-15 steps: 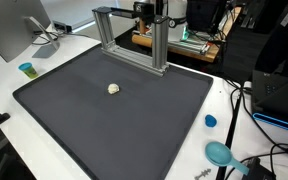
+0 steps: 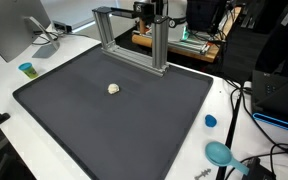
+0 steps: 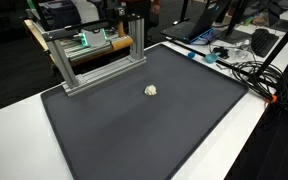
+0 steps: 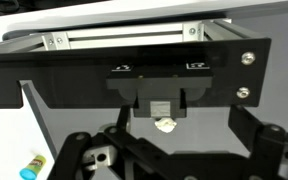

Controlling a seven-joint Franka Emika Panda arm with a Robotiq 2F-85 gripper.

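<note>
A small cream, crumpled-looking object (image 2: 113, 88) lies alone on the dark grey mat (image 2: 84, 115); exterior view 2 has the same cream object (image 3: 150, 90) near the mat's far side. In the wrist view my gripper is open, its black fingers wide apart. Beyond them a black bar with a small latch-like block (image 4: 161, 100) crosses the view, and the cream object (image 4: 165, 125) peeks out just below that block. Nothing is held. The fingers cannot be made out clearly in either exterior view.
A silver metal frame (image 3: 94, 72) stands at the mat's edge. A green-and-blue cup (image 2: 27, 70) is off the mat to one side. A teal round-ended tool (image 2: 222, 155) and a blue disc (image 2: 210, 121) lie on the white table opposite. Most of the mat is bare.
</note>
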